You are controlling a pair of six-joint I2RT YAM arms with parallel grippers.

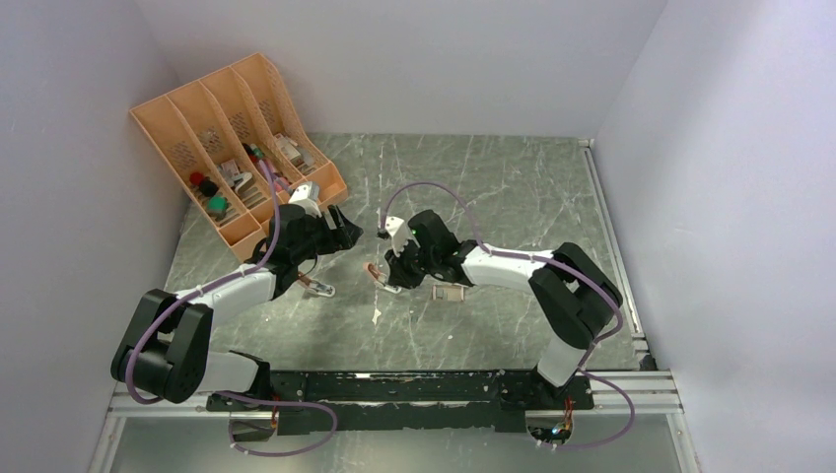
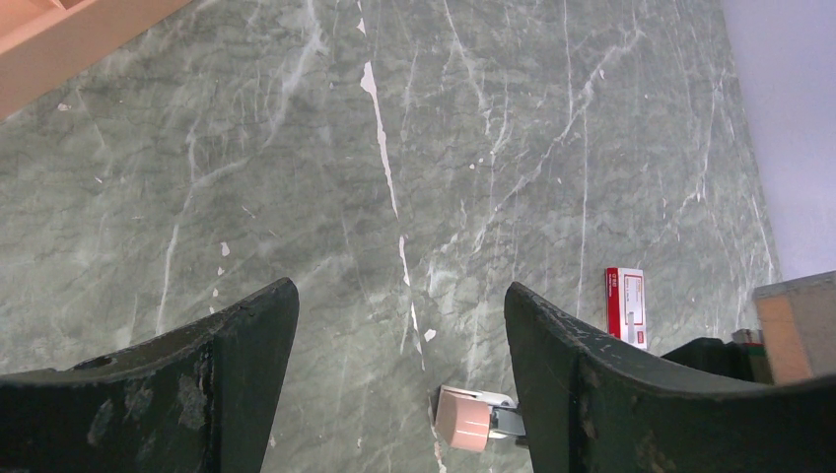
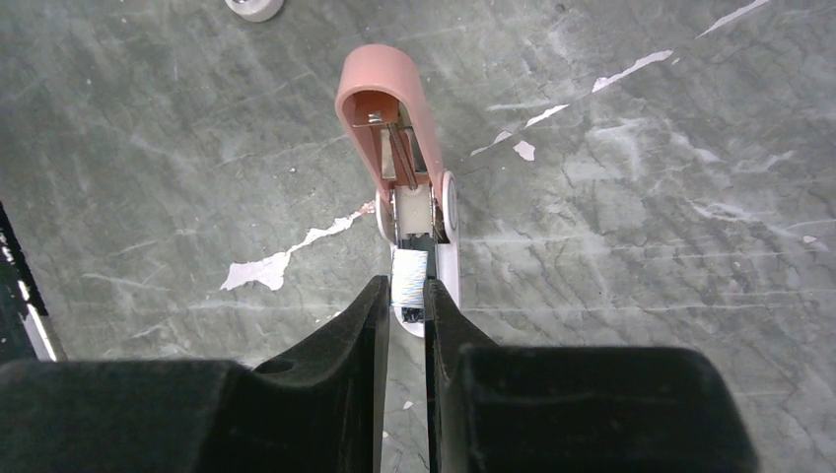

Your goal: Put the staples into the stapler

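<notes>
In the right wrist view a pink and white stapler (image 3: 384, 89) lies opened up, its metal channel (image 3: 416, 209) exposed. My right gripper is shut on a silvery strip of staples (image 3: 409, 274), over the front end of that channel. Whether the strip touches the channel bottom, I cannot tell. In the top view the stapler (image 1: 375, 274) sits mid-table beneath the right gripper. My left gripper stands open, its two fingers wide apart and only bare tabletop between the tips. The stapler's pink end (image 2: 463, 419) shows low in the left wrist view, partly behind a finger.
A wooden organizer (image 1: 258, 69) with several items stands at the back left. A second pale object (image 1: 317, 286) lies below the left arm. Beside the right arm is a small box (image 1: 449, 294), shown red and white (image 2: 626, 305). The back right tabletop is clear.
</notes>
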